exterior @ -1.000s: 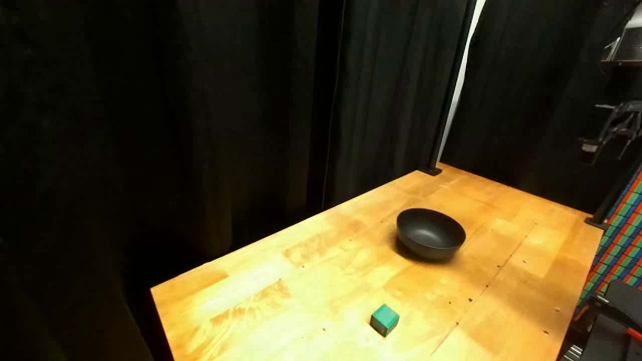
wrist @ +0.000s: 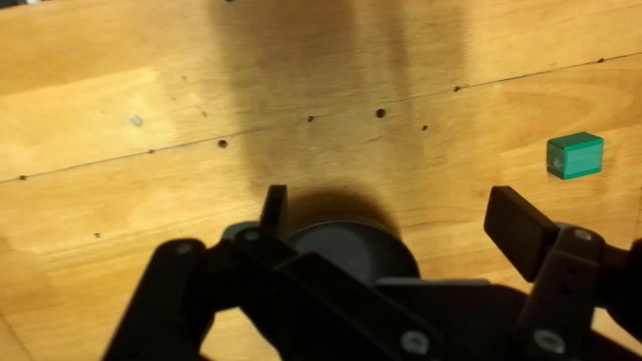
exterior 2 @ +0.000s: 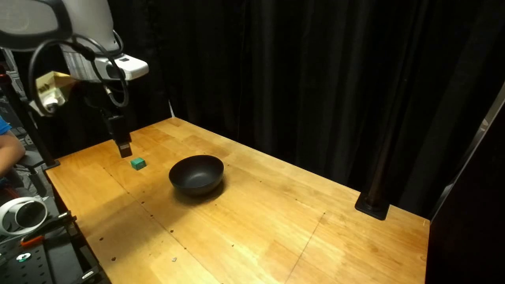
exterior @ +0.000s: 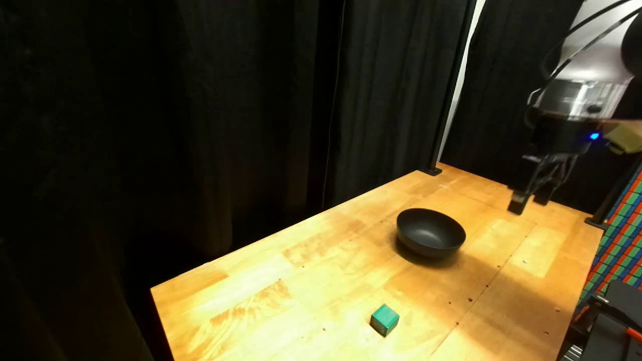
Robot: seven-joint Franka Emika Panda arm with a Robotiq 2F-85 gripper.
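Observation:
A small green block rests on the wooden table, near the front in exterior view 1. Some way from it stands an empty-looking black bowl, upright on the table. My gripper hangs in the air above the table, its fingers spread wide. In the wrist view nothing lies between the fingertips of the gripper; the bowl shows below, partly hidden by the gripper's body. The block is apart from the fingers, beyond the right-hand finger. Exterior view 2 also shows the block left of the bowl.
Most of the wooden table is bare, with small holes and seams. Black curtains hang behind it. A black post base stands at the table's back edge. A dark equipment cart is beside the left edge.
In exterior view 1 my arm and gripper have come down and leftward from the right edge, over the table. The block and bowl have stayed in place.

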